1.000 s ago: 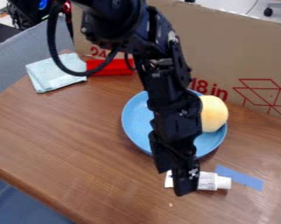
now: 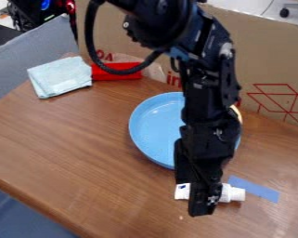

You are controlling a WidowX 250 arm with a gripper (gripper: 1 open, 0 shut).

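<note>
My black gripper (image 2: pixel 202 197) reaches down to the front right of the table, its fingertips at a white tube (image 2: pixel 234 193) that lies on the wood. The gripper hides the middle of the tube, so I cannot tell whether it is open or shut on it. Behind my arm sits a blue plate (image 2: pixel 155 124), with a yellow item mostly hidden by the arm on its right.
A folded pale cloth (image 2: pixel 58 76) lies at the back left, beside a red object (image 2: pixel 108 72). Cardboard (image 2: pixel 269 74) stands along the back. A blue strip (image 2: pixel 254 189) lies right of the tube. The left front of the wooden table (image 2: pixel 64 149) is clear.
My arm has shifted right since a second ago, covering the yellow item on the plate. Over the last second, the gripper has moved slightly right and lower at the tube.
</note>
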